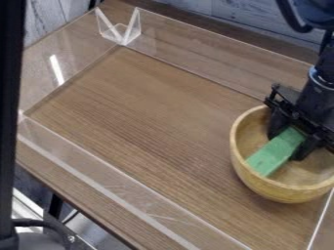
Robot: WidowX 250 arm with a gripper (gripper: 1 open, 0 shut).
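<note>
A light wooden bowl (288,184) sits at the right edge of the table. Inside it is a green block (271,153), lying at a slant. My black gripper (290,131) reaches into the bowl from the upper right, shut on the upper end of the green block. The fingertips are partly hidden among the dark gripper parts.
The wooden table (137,112) is mostly clear to the left and middle, edged by transparent strips. A clear bracket (117,29) stands at the back left. A dark frame runs along the left side.
</note>
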